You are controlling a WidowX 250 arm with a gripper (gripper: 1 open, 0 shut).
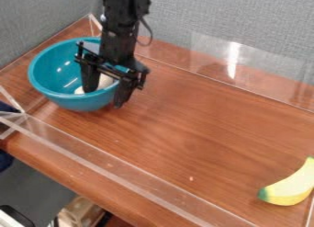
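Note:
A teal bowl point(55, 79) sits at the back left of the wooden table, with a pale white object point(106, 80) inside it, partly hidden. My black gripper point(106, 84) is down at the bowl's right rim, one finger inside the bowl and one outside. Whether they touch or hold it cannot be told.
A yellow toy banana point(289, 183) lies at the front right. The middle of the wooden table point(196, 130) is clear. Clear panels stand along the back and front left edges, with grey padded walls behind.

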